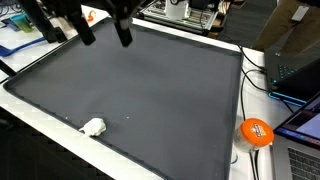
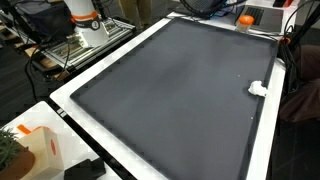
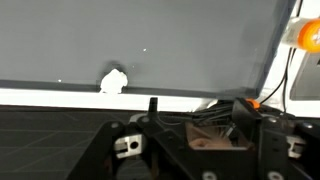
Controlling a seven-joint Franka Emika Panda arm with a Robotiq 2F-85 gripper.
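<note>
A small crumpled white thing (image 1: 93, 127) lies at the near edge of the dark grey board. It also shows near the right edge of the board in exterior view 2 (image 2: 258, 88) and left of the fingers in the wrist view (image 3: 113, 82). My gripper (image 1: 107, 41) hangs at the upper left of exterior view 1, well apart from the white thing. Its two dark fingertips stand apart with nothing between them. In the wrist view the gripper fills the bottom, its fingers spread.
The board (image 1: 170, 90), with its dark grey rim, is otherwise bare. An orange-topped container (image 1: 254, 134) stands off its right side, near cables and a laptop (image 1: 300, 80). Colourful clutter (image 1: 15, 35) sits beyond the far left corner.
</note>
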